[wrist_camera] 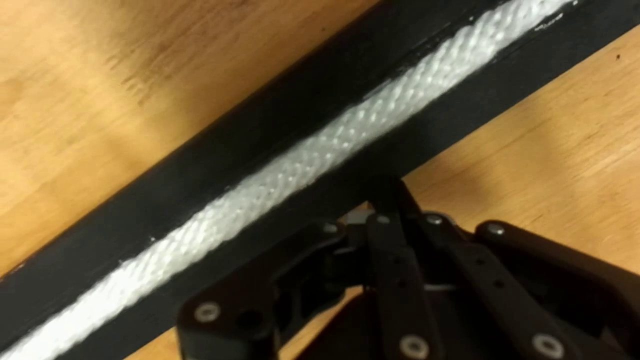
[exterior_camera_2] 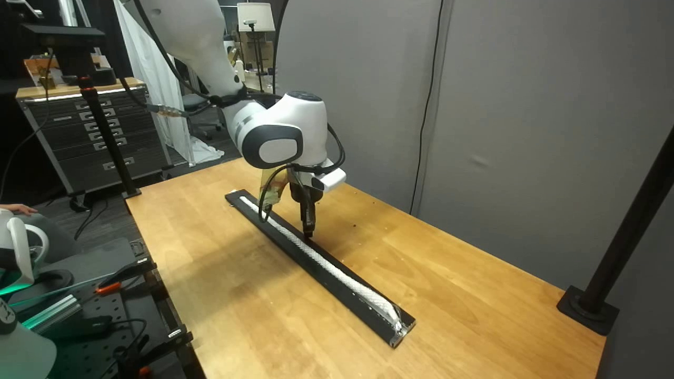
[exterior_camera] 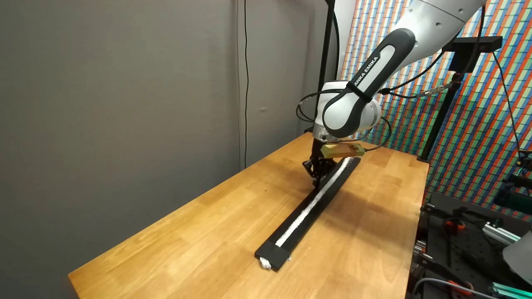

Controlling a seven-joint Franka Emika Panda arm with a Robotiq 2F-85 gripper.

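Observation:
A long black bar [exterior_camera: 299, 204] lies on the wooden table, with a white braided rope [wrist_camera: 312, 156] running along the middle of its top face. At one end of the bar in exterior view 1, a bit of white material [exterior_camera: 265, 263] pokes out. My gripper is shut, and nothing shows between its fingers. It points down at the wall-side edge of the bar, its tip [exterior_camera_2: 308, 232] beside the rope rather than around it. Whether the tip touches the bar I cannot tell.
Bare wooden table [exterior_camera: 189, 234] surrounds the bar on both long sides. A grey wall [exterior_camera: 149, 99] borders the table's back. Black stands [exterior_camera_2: 600, 271] rise at the table's edges, and a dark cart [exterior_camera_2: 95, 328] with tools stands alongside.

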